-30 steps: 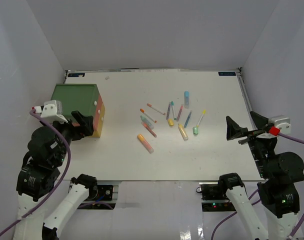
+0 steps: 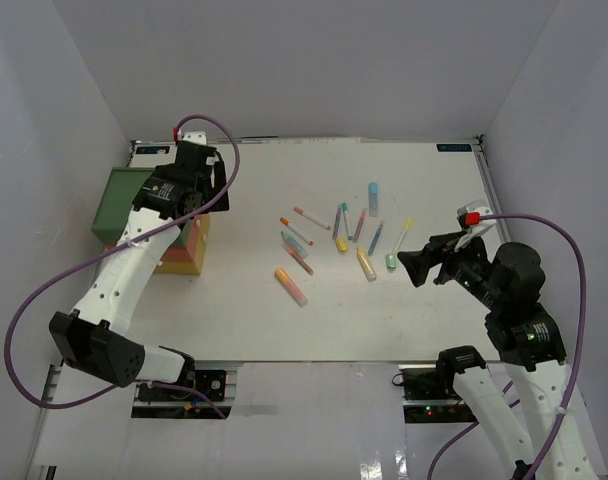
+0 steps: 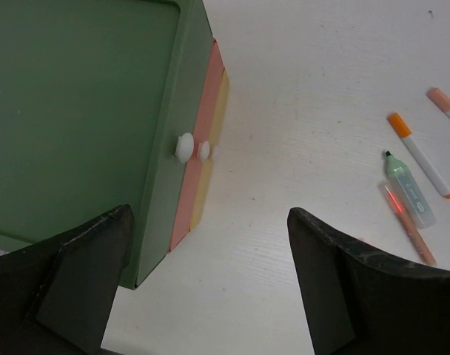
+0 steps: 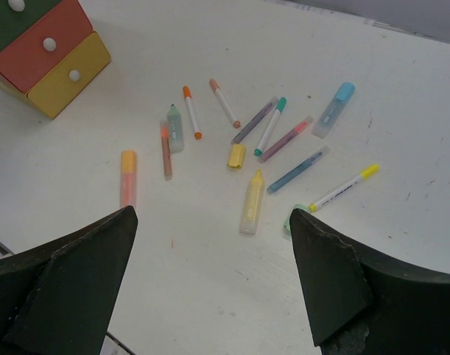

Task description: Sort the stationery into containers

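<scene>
Three stacked drawer containers, green (image 3: 77, 111), red (image 4: 40, 52) and yellow (image 4: 69, 74), stand at the table's left with white knobs. My left gripper is open above them, its fingers empty. My right gripper, also open and empty, hangs over the table's right part. Loose pens and markers lie mid-table: an orange marker (image 2: 290, 287), a green highlighter (image 3: 410, 188), an orange pen (image 3: 421, 155), a yellow highlighter (image 4: 251, 203), a blue highlighter (image 4: 333, 110) and several others, including a yellow pen (image 4: 343, 187).
The white table (image 2: 244, 320) is clear at its front, back and far right. Grey walls (image 2: 304, 70) enclose it at the back and both sides.
My left gripper has swung up and toward the back, over the containers. My right gripper has moved left, inward over the table. The stationery has not moved.
</scene>
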